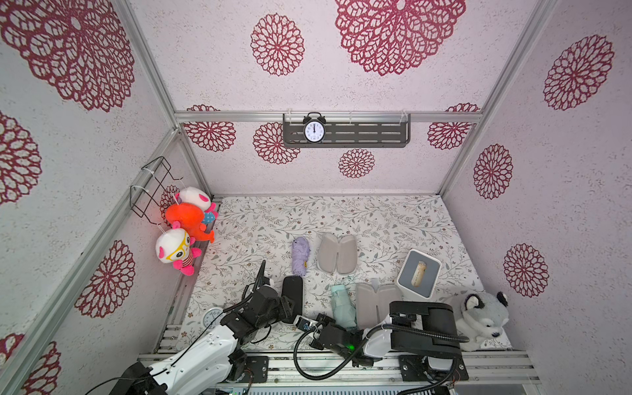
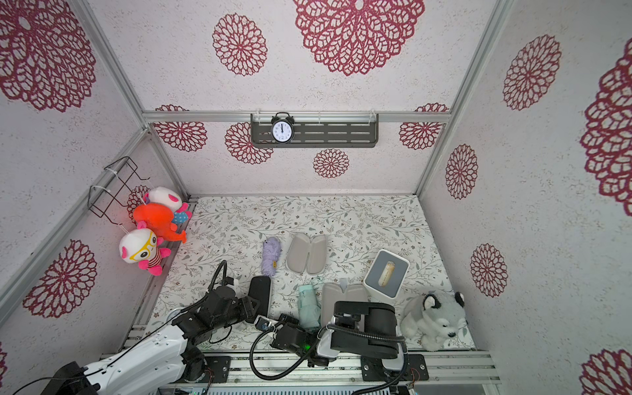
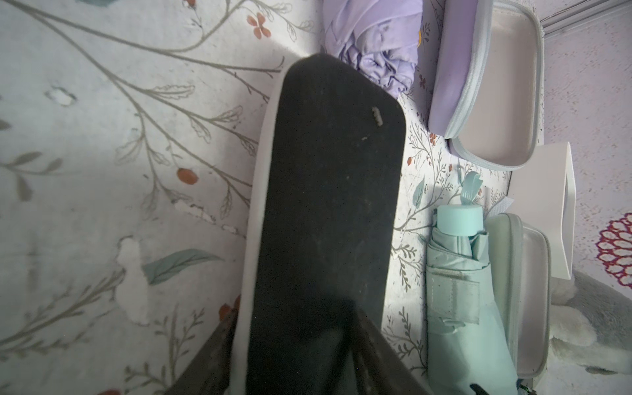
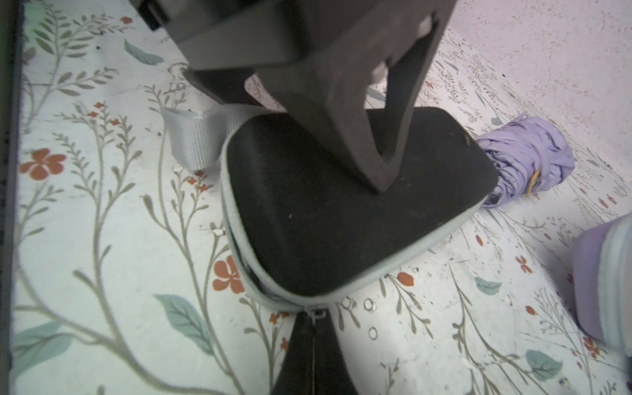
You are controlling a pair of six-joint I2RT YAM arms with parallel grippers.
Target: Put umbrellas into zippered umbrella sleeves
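Observation:
The black umbrella sleeve (image 3: 329,217) lies lengthwise on the table, its pale zippered edge running round it. My left gripper is over the sleeve's near part, fingers apart; in the right wrist view one of its fingertips (image 4: 381,177) overlaps the black top. At a corner of the sleeve, my right gripper is shut with its tips at the zipper slider (image 4: 318,312); whether the pull tab is between them cannot be told. A folded lilac umbrella (image 1: 300,255) lies beyond the sleeve, and a mint umbrella (image 1: 342,306) lies to its right.
Two spread sleeves with grey insides show: a lilac one (image 1: 337,254) farther back and a mint one (image 1: 378,302) right of the mint umbrella. A white box (image 1: 401,279) and a plush husky (image 1: 484,316) stand right. Table behind these is clear.

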